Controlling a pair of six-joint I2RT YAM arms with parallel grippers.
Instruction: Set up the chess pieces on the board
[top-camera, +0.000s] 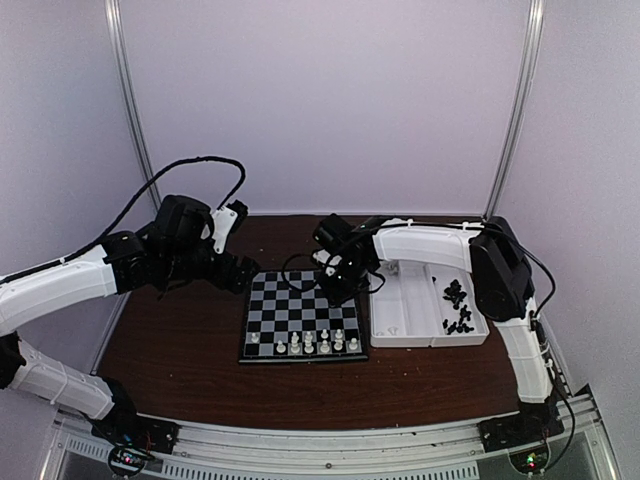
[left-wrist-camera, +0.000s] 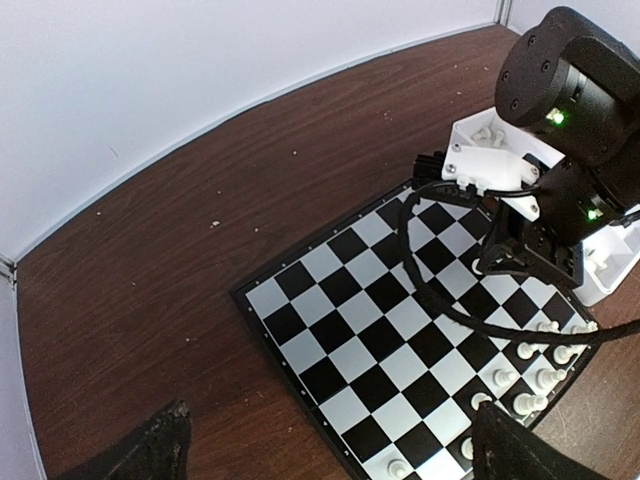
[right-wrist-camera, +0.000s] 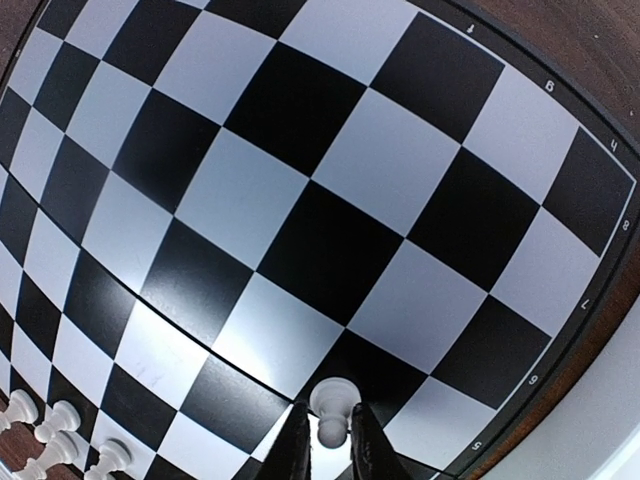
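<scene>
The chessboard (top-camera: 285, 310) has several white pieces (top-camera: 324, 346) standing along its near side. My right gripper is low over the board's right part, its two fingers either side of a white piece (right-wrist-camera: 334, 398) on a square; whether they touch it I cannot tell. My left gripper (top-camera: 240, 275) hangs above the table left of the board; in the left wrist view its fingers (left-wrist-camera: 130, 450) are wide apart, with nothing held.
A white tray (top-camera: 405, 310) right of the board holds a cluster of black pieces (top-camera: 455, 300) and some white pieces. The table (top-camera: 180, 360) is clear to the left and in front.
</scene>
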